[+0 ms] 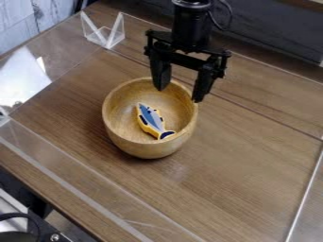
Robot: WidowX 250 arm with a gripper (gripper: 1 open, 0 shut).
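Note:
A wooden bowl (127, 132) stands on the table, holding a small blue, white and yellow fish-shaped object (153, 121) that lies on its bottom. My black gripper (179, 87) hangs open over the back rim of the bowl, its two fingers spread wide, with nothing between them.
A clear plastic stand (105, 31) sits at the back left. A white patch (38, 80) shows at the left edge. The wooden table (252, 161) is bare to the right and in front of the bowl.

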